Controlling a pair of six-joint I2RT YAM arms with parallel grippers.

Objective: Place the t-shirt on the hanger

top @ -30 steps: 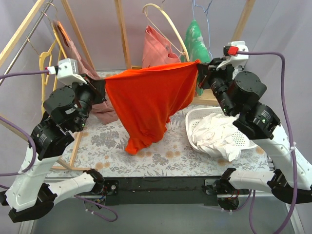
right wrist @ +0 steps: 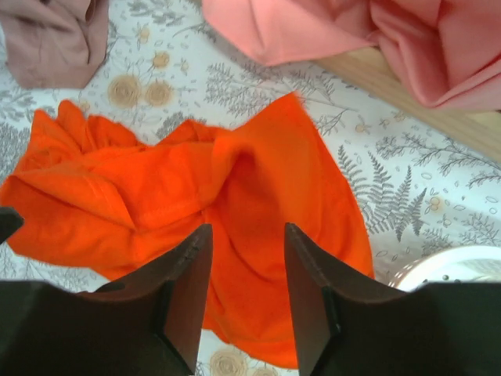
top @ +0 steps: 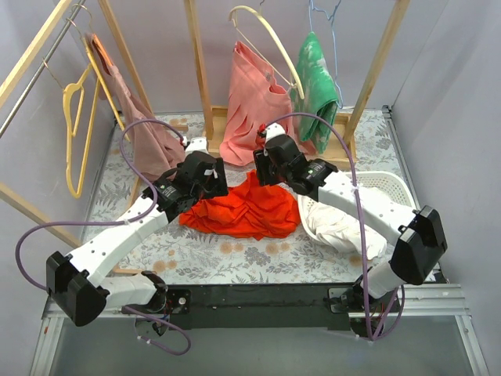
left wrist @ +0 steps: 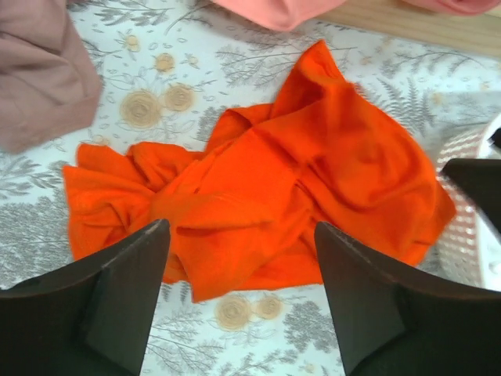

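An orange-red t-shirt (top: 243, 211) lies crumpled on the flowered table surface, its folds showing in both wrist views. Above its left part, my left gripper is open, its fingers apart and the cloth below them. My right gripper is also open over the shirt, with a narrower gap and nothing gripped. In the top view the arms partly cover the shirt's back edge. An empty yellow hanger (top: 69, 133) hangs from the rack rail at the left; a cream hanger (top: 274, 39) hangs at the back centre.
A white basket (top: 403, 186) with white cloth stands at the right. Pink cloth (top: 246, 110) and a green garment (top: 315, 86) hang at the back, a mauve garment (top: 145, 133) at the left. Wooden rack posts (top: 198, 66) stand behind. The table's front strip is clear.
Both grippers were holding the shirt up, stretched between them. The shirt now lies on the table, and both grippers have opened, moving inward and down over it.
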